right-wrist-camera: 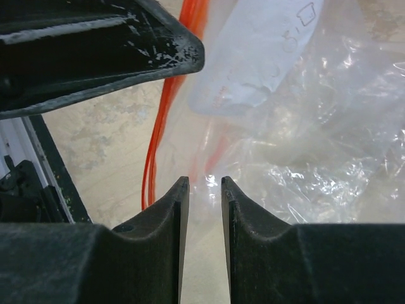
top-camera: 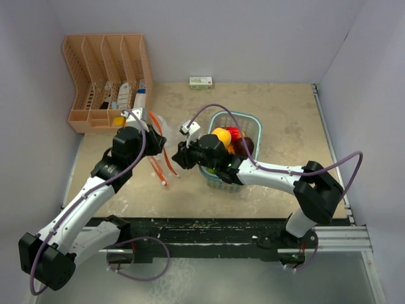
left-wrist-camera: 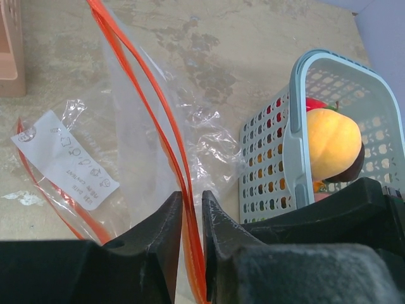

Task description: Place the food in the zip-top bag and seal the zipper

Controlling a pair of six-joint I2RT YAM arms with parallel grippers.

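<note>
A clear zip top bag (top-camera: 161, 149) with orange zipper strips and a white printed label (left-wrist-camera: 66, 158) lies left of the basket. My left gripper is at the orange strip (left-wrist-camera: 158, 120), its fingers slightly apart with the strip between them; whether it grips is unclear. My right gripper has its fingers narrowed on the clear film of the bag, beside the zipper. The food, including a yellow round piece (left-wrist-camera: 332, 142), a red one and a dark one, sits in the blue basket (top-camera: 224, 117).
A pink divided organiser (top-camera: 107, 44) with several items stands at the back left. A small box (top-camera: 200, 82) sits at the back wall. The table (top-camera: 291, 107) is bare to the right of the basket.
</note>
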